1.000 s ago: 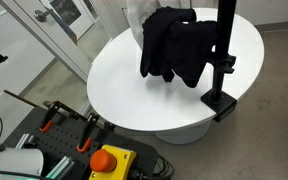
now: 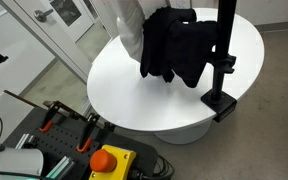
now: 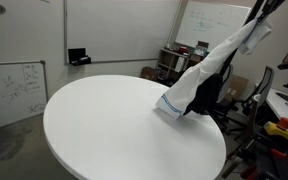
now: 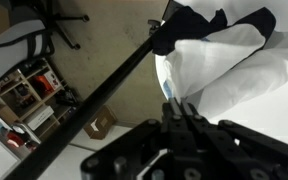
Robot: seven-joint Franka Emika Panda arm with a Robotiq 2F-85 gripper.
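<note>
A white cloth hangs down from my gripper. My gripper is shut on its edge at the bottom middle of the wrist view, and the white cloth (image 4: 206, 68) spreads out beyond the fingertips. In exterior view 2 the white cloth (image 3: 209, 72) slants from the upper right down to the table, with a blue-striped hem at its low end. A black cloth (image 2: 176, 45) shows in front of it in exterior view 1. Neither exterior view shows the fingers clearly.
The round white table (image 2: 119, 95) has a wide bare area. A black upright pole (image 2: 222, 60) stands at the table's edge. A yellow box with a red button (image 2: 104, 160) and a dark perforated surface (image 2: 59, 135) lie in the foreground.
The white cloth has shifted slightly left and lower in exterior view 1. The black cloth looks unmoved.
</note>
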